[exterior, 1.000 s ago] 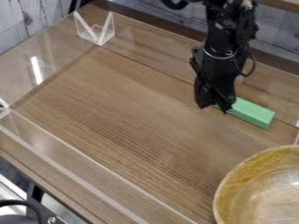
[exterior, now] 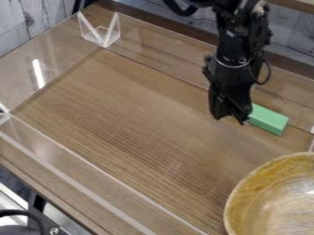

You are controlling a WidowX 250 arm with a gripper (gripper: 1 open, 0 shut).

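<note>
My black gripper [exterior: 222,108] points down over the wooden tray floor at the right, its tips just left of a green rectangular block [exterior: 267,119]. The block's left end is partly behind the gripper. The gripper looks shut, with nothing visible between its fingers.
A large yellow bowl [exterior: 270,197] fills the lower right corner. A clear plastic object [exterior: 101,29] stands in the top left corner. The left and middle of the wooden surface [exterior: 123,119] are clear, bounded by walls at the back and left.
The gripper has shifted very slightly, staying beside the green block, which looks unmoved.
</note>
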